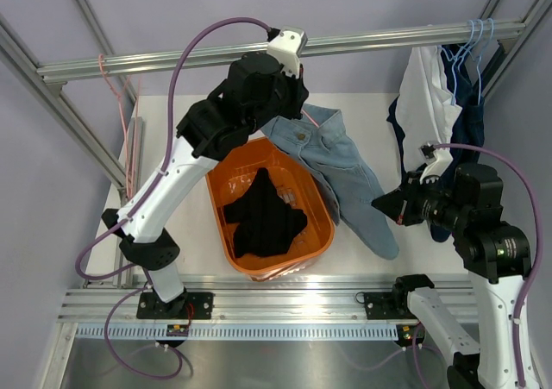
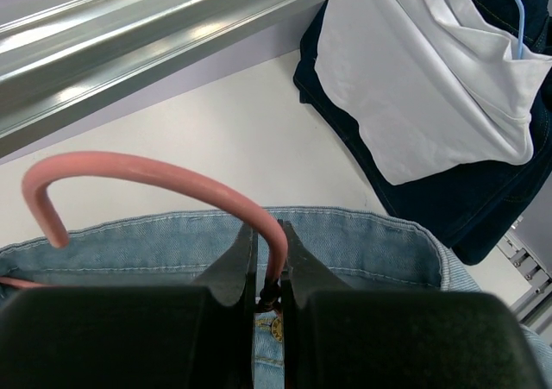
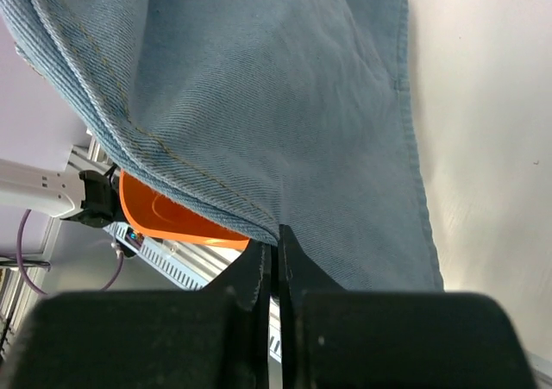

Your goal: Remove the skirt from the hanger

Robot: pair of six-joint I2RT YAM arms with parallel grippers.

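Note:
A light-blue denim skirt hangs from a pink hanger, its waistband showing in the left wrist view. My left gripper is shut on the hanger's neck, near the rail in the top view. My right gripper is shut at the skirt's folded edge toward its lower part; the denim fills much of the right wrist view, and whether any cloth is between the fingertips is hard to see.
Metal rail spans the back. White and dark garments hang on blue hangers at right; empty pink hangers at left. An orange bin with black cloth sits below on the white board.

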